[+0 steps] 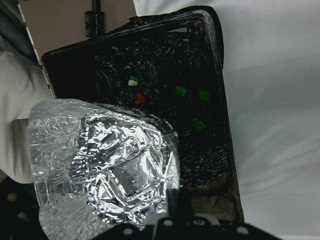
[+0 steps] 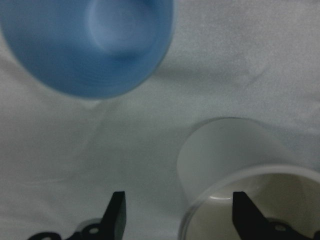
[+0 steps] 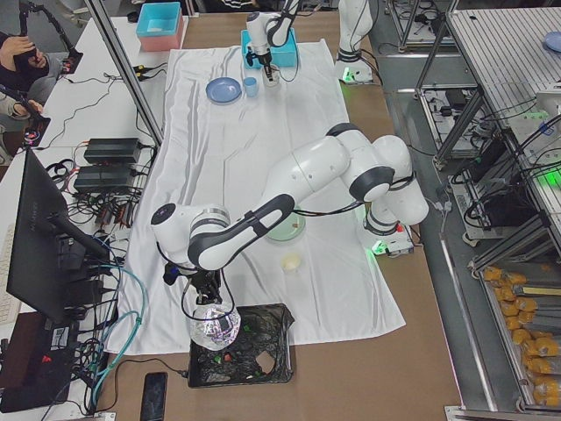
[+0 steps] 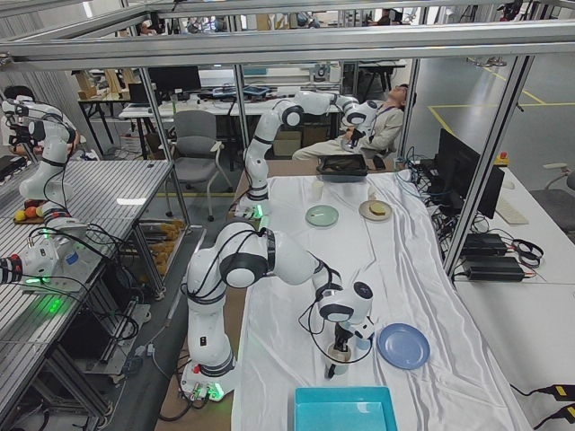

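My left gripper [image 3: 207,298] holds crumpled silver foil [image 1: 125,170], hanging over the left part of a black tray [image 1: 150,65] lined with dark plastic and holding small green and red scraps. In the right wrist view my right gripper is open at a white cup [image 2: 225,150], one fingertip over the inside and the other outside the rim. A blue cup [image 2: 115,45] stands beside it.
A blue plate [image 4: 403,346] lies near the cups, and a turquoise tray [image 4: 343,413] is at the right arm's end. A green plate [image 4: 322,215], a tan plate [image 4: 368,210] and a small cream cup [image 3: 290,261] are at the left arm's end.
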